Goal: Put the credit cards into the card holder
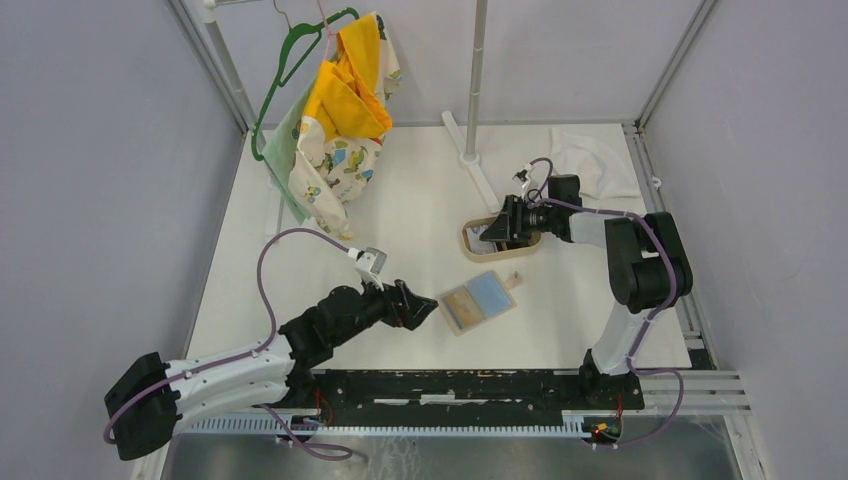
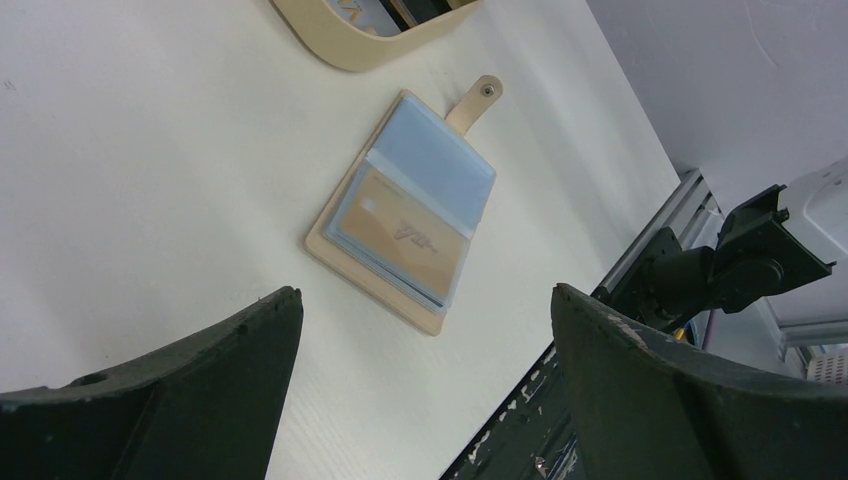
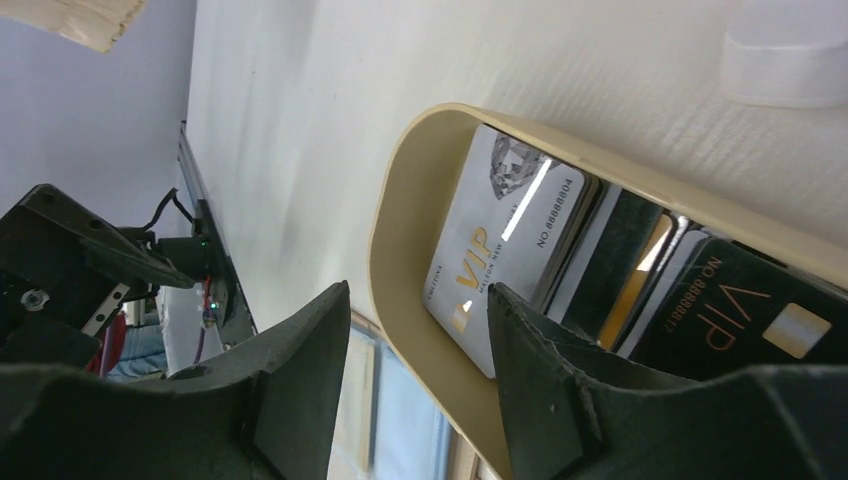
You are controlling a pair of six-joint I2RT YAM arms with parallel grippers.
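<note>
An opened card holder [image 1: 464, 309] lies flat on the table, with a tan half, a blue half and a strap. In the left wrist view the holder [image 2: 430, 165] shows clear pockets. Beyond it stands a beige oval box [image 1: 481, 258] holding the cards. The right wrist view shows a silver VIP card [image 3: 495, 235] at one end and black VIP cards [image 3: 722, 310] farther along. Over the box, my right gripper is parted, with the box wall passing between its fingers and no card gripped. My left gripper [image 1: 420, 312] stands open and empty left of the holder.
A white stand [image 1: 470, 158] rises behind the box, and a white cloth [image 1: 595, 165] lies at the back right. Clothes [image 1: 345, 130] hang from a green hanger at the back left. The table's left middle is bare.
</note>
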